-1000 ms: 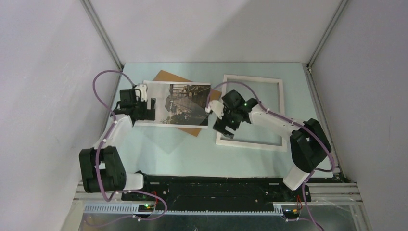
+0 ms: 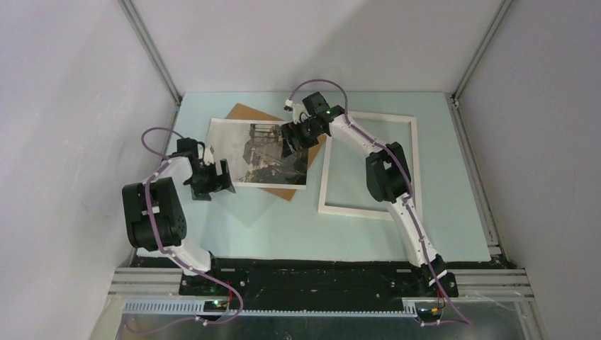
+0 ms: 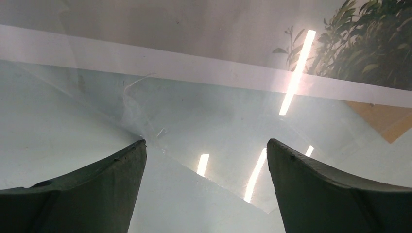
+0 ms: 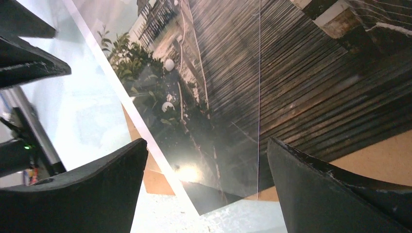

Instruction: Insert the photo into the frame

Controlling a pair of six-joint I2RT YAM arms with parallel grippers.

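Note:
The photo (image 2: pixel 259 156), a white-bordered print, lies over a brown board (image 2: pixel 285 193) left of centre, a clear sheet partly visible around it. The white frame (image 2: pixel 368 213) lies empty to its right. My left gripper (image 2: pixel 219 173) hangs open at the photo's lower left; in the left wrist view its fingertips are over the clear sheet just below the white border. My right gripper (image 2: pixel 295 138) stands open over the photo's upper right corner; in the right wrist view nothing shows held between its fingers.
The pale table (image 2: pixel 453 212) has bare room at the front and right of the frame. Walls with metal rails close it in at the back and sides. The right arm crosses the frame.
My right gripper has swung from over the frame up and left onto the photo's upper right. My left gripper has moved slightly down, toward the front.

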